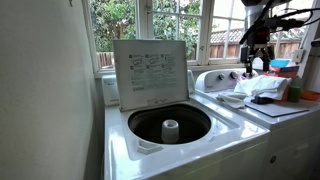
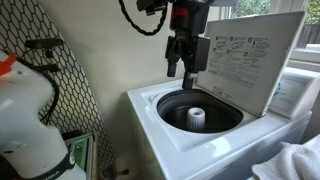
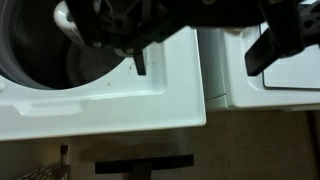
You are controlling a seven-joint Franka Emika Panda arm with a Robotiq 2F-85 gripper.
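A white top-loading washing machine has its lid [image 1: 152, 75] raised, showing the dark drum [image 2: 215, 108] and the pale agitator [image 1: 171, 131] in its middle. My black gripper [image 2: 181, 76] hangs in the air, well clear of the machine tops. Its fingers stand wide apart in the wrist view, and nothing shows between them [image 3: 197, 62]. Below it, that view has the washer corner at left and a second white machine [image 3: 285, 95] at right. A white cloth [image 1: 262, 87] lies crumpled on the right-hand machine; part of it [image 2: 292, 160] enters exterior view 2.
The upright lid [image 2: 250, 60] rises behind the drum opening. Beside the cloth stand a green container [image 1: 294, 92] and an orange item [image 1: 286, 72]. A wall [image 1: 45, 90] borders the washer's left, and windows [image 1: 175, 25] are behind.
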